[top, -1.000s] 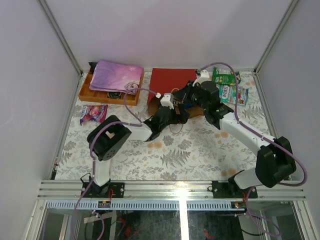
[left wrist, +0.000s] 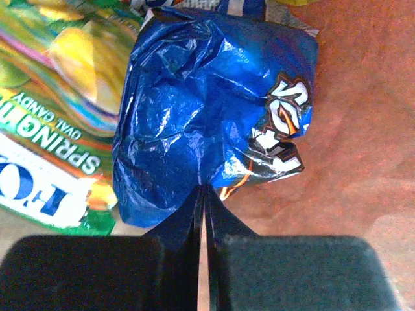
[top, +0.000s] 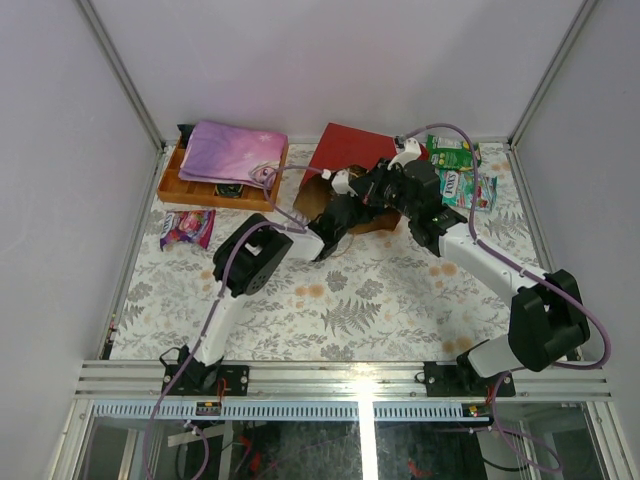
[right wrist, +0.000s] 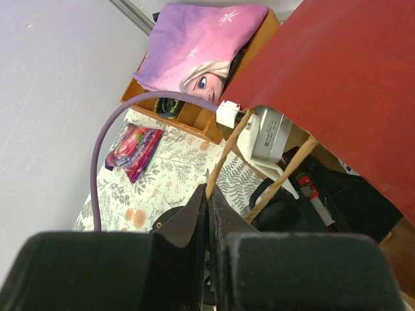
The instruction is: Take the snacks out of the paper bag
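Observation:
The red paper bag [top: 350, 147] lies at the back centre with its brown opening toward the front. My right gripper is shut at its mouth, with the twisted rope handle [right wrist: 227, 152] running to the fingertips. Inside the bag, my left gripper is shut, its tips meeting at the lower edge of a crumpled blue packet [left wrist: 188, 110]. Beside that packet lies a green and yellow candy bag [left wrist: 58, 129]. From above, the arms hide most of the opening.
Two green snack bags, one [top: 450, 152] behind the other [top: 467, 188], lie at the back right. A pink packet [top: 187, 228] rests at the left, in front of a wooden tray [top: 170, 186] with a purple pillow [top: 232, 150]. The front of the table is clear.
My left arm has reached forward and to the right, deeper into the bag. There my left gripper closed at the edge of the crumpled blue packet but caught none of it. The red side of the bag has shifted and tilted. My right arm has stayed nearly still.

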